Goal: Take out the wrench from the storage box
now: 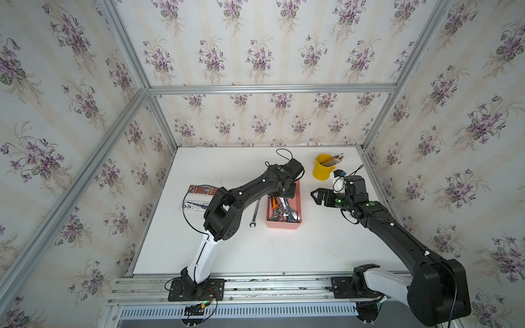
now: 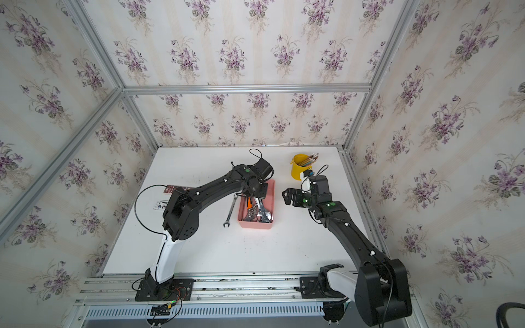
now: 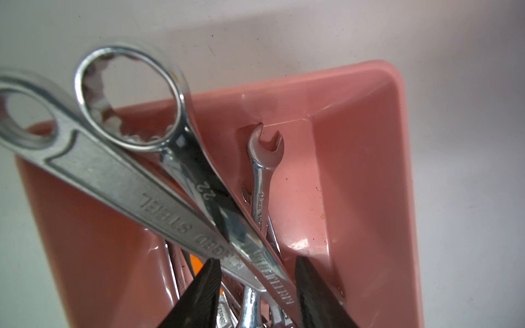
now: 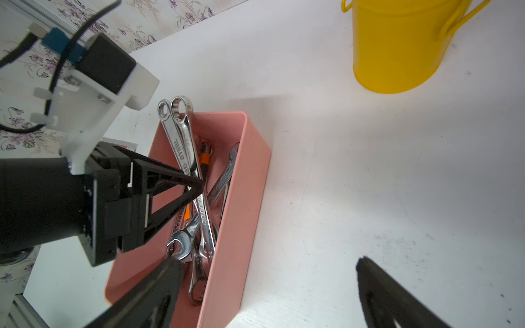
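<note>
The pink storage box (image 4: pixel 248 180) holds several metal wrenches. A large ring-ended wrench marked 22 (image 3: pixel 203 175) leans over the box's far rim, beside a grey forged-steel tool (image 3: pixel 147 186). My left gripper is inside the box, its fingers (image 3: pixel 199 300) part open around the shafts of these two; a firm hold does not show. Deeper down lies a smaller open-ended wrench (image 3: pixel 261 180). One wrench (image 1: pixel 255 213) rests on the table left of the box. To the box's right, my right gripper hangs open and empty.
A yellow bucket (image 4: pixel 404 43) of thin sticks stands at the back right. Flat printed items (image 1: pixel 197 198) lie on the left of the table, partly behind the left arm. The front of the table is clear.
</note>
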